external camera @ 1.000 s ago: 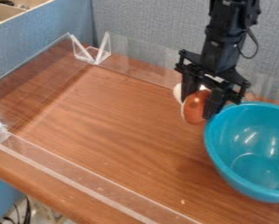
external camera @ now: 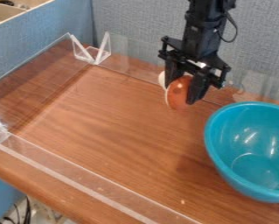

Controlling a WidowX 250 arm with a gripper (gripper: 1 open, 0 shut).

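My black gripper (external camera: 188,77) hangs from the top of the view over the back of the wooden table (external camera: 107,131), shut on an orange object (external camera: 179,96) with a pale side, which is partly hidden by the fingers. A turquoise bowl (external camera: 247,153) stands at the right edge, below and to the right of the held object, apart from it.
Clear plastic edging (external camera: 91,54) borders the table at the back and left. A grey textured wall is behind, and a wooden box (external camera: 13,10) sits at the top left. The middle and left of the table are free.
My gripper has moved left and up with the orange object, away from the turquoise bowl, which stays where it was.
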